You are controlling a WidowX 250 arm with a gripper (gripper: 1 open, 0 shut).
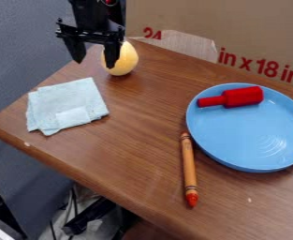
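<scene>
The black gripper (91,47) is at the top left, its two fingers apart and pointing down, above the table's back-left edge. Just beside and partly behind its right finger is a pale yellow rounded object (124,60). A folded light-blue cloth (64,108) lies at the left of the table, below the gripper. A blue plate (246,141) on the right holds a red cylindrical object with a handle (241,97). An orange crayon (189,173) lies left of the plate, near the front.
The wooden table (130,159) is clear in the middle and front left. A cardboard box (236,37) stands along the back. The table's left edge drops to a grey area.
</scene>
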